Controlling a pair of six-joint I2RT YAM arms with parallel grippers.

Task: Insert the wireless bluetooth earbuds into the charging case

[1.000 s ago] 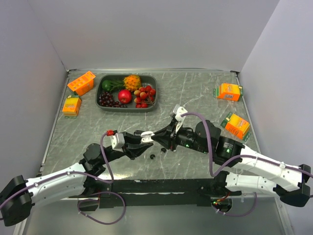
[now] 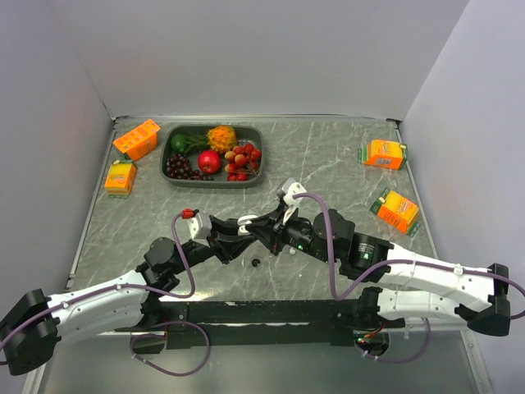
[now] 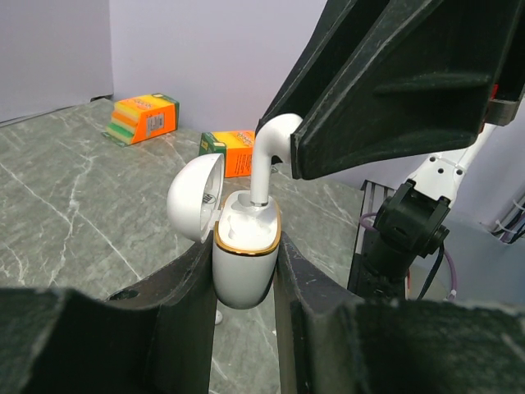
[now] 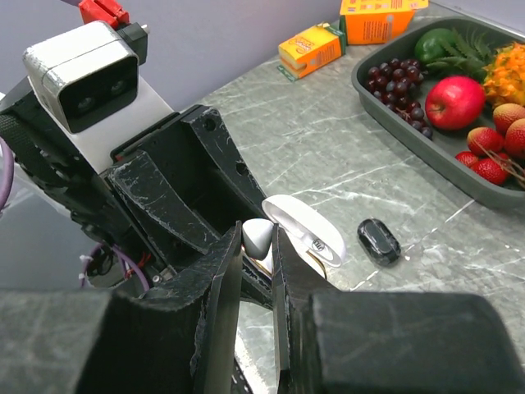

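Note:
The white charging case (image 3: 244,263), lid raised, is held upright in my left gripper (image 2: 238,235), shut on it. At the case's opening a white earbud (image 3: 262,164) stands with its stem down, held between the fingertips of my right gripper; how deep it sits is hard to tell. In the right wrist view the open lid (image 4: 308,226) shows behind the earbud.
A dark small object (image 4: 378,242) lies on the marble table. A tray of fruit (image 2: 212,184) stands at the back; orange boxes (image 2: 383,153) lie at both sides. The table's middle holds a few small items.
My right arm has shifted slightly, its wrist moving left and its forearm rising a little in the top view. The left gripper with the case has moved only slightly.

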